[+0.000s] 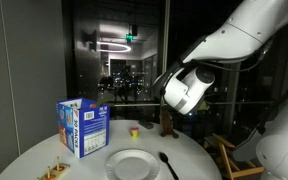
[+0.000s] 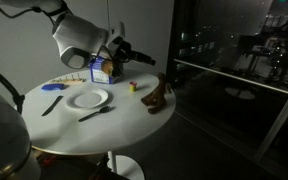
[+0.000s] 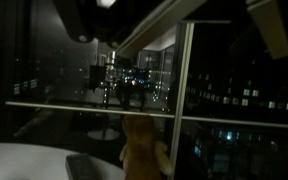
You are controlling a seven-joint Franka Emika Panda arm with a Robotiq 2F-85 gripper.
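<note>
My gripper [image 2: 134, 54] is open above the far side of the round table, with nothing between its fingers. In the wrist view, one finger [image 3: 154, 27] slants across the top and the other finger [image 3: 270, 27] stands at the upper right. A brown plush toy [image 3: 141, 150] sits lower in that view, apart from the fingers. From the second exterior side, the toy [image 2: 157, 96] rests at the table's edge, below and to the right of the gripper. A dark oblong object [image 3: 82, 166] lies on the tabletop beside it.
On the white table [image 2: 134, 122] are a white plate [image 1: 132, 165], a dark spoon [image 1: 168, 165], a small yellow-and-red cup [image 1: 134, 131] and a blue box [image 1: 84, 128]. A wooden chair [image 1: 231, 153] stands at the right. Tall windows lie behind the table.
</note>
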